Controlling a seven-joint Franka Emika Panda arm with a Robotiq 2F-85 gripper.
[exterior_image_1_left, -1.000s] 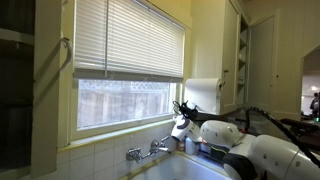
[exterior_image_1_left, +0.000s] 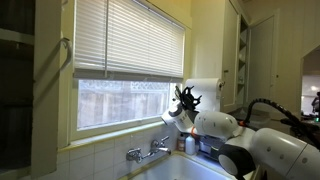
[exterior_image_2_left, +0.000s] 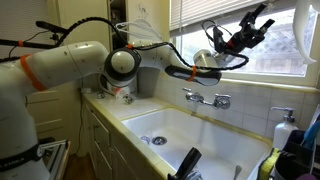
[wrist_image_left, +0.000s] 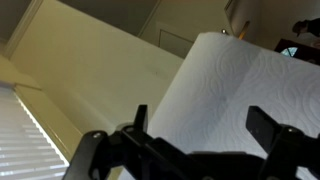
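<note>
A white paper towel roll (exterior_image_1_left: 206, 94) hangs beneath the wall cabinet, to the right of the window. My gripper (exterior_image_1_left: 187, 97) is up beside it, fingers open. In the wrist view the quilted white roll (wrist_image_left: 212, 95) fills much of the middle, beyond the two spread black fingers (wrist_image_left: 140, 120). Nothing shows held between them, and whether either finger touches the paper cannot be told. From the second exterior view, my gripper (exterior_image_2_left: 267, 17) points up and right towards the roll (exterior_image_2_left: 306, 28), which is cut off by the frame's edge.
Below the arm lies a white sink (exterior_image_2_left: 190, 135) with a wall faucet (exterior_image_2_left: 207, 100). A soap bottle (exterior_image_2_left: 284, 130) stands at the sink's right side. The window blind (exterior_image_1_left: 130, 38) hangs left of the roll, and the cabinet (exterior_image_1_left: 232, 55) closes in the space above and right.
My gripper and forearm have risen a little, with a slight shift right towards the roll. The roll appears unmoved.
</note>
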